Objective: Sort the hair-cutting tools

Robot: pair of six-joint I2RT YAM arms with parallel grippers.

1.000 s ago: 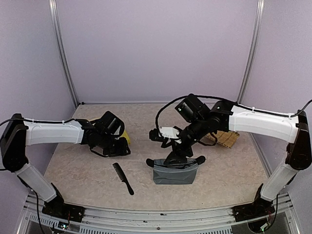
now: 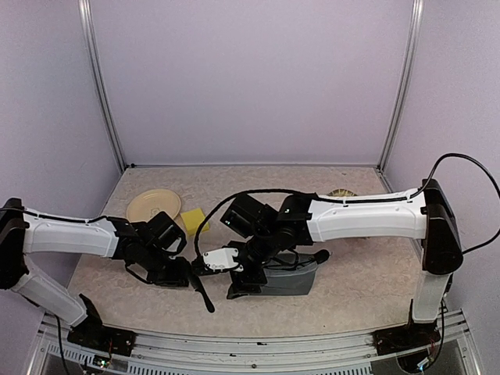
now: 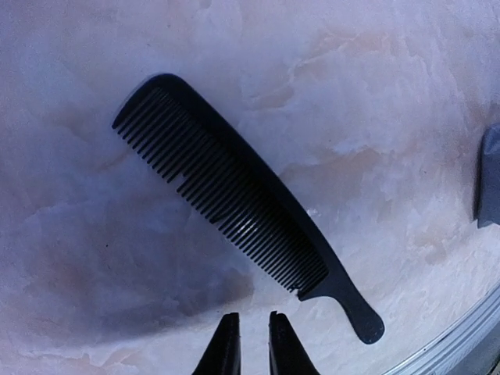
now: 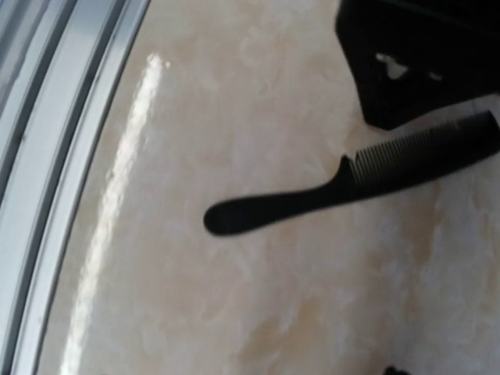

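Observation:
A black comb (image 2: 202, 294) (image 3: 234, 187) (image 4: 414, 156) lies on the table at front centre-left, toothed end partly under the arms in the top view. My left gripper hangs over it, fingers apart and empty, near the handle end in the left wrist view. My right gripper (image 2: 238, 283) is over the front centre, right of the comb; its fingers are not clear in either view. A grey pouch (image 2: 283, 283) (image 3: 488, 180) with dark items at its top stands behind the right gripper, partly hidden by it.
A beige plate (image 2: 147, 201) and a yellow square (image 2: 195, 217) sit at the back left. A wicker item (image 2: 342, 191) is mostly hidden behind the right arm. Bare table (image 2: 367, 289) lies at the front right; a metal rail (image 2: 258, 344) runs along the front edge.
My right gripper and arm have moved left toward the comb and pouch's front. My left gripper has shifted slightly left and toward the front, over the comb's upper end. The comb has not moved.

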